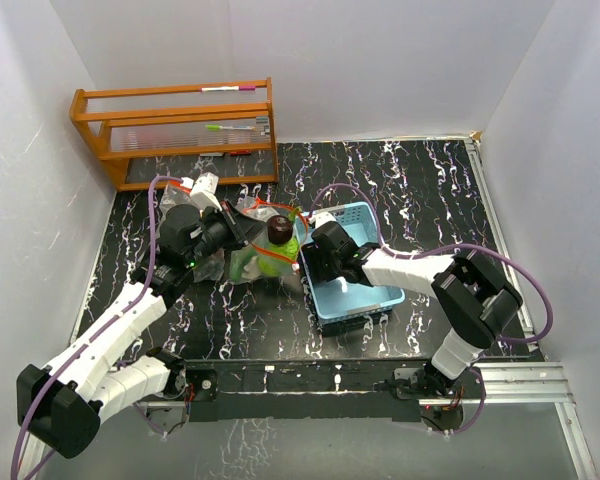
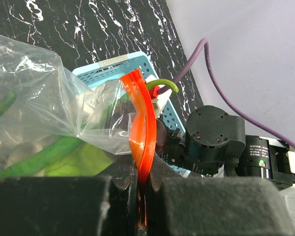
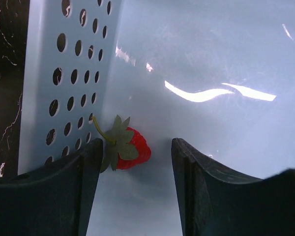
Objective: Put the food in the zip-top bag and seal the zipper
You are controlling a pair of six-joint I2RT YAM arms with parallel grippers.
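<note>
A clear zip bag with an orange zipper lies left of the blue basket, its mouth facing the basket. Pinching that orange edge is my left gripper, shut on it. Inside the bag are a dark round fruit and green food. In the right wrist view a red strawberry with green leaves rests on the basket floor beside the perforated wall. My right gripper is partly open, its fingers on either side of the strawberry with a gap to the right one. From above, the right arm hides the strawberry.
A wooden rack with pens stands at the back left. A second bag lies behind the left arm. The dark marbled table is clear right of the basket and along its front.
</note>
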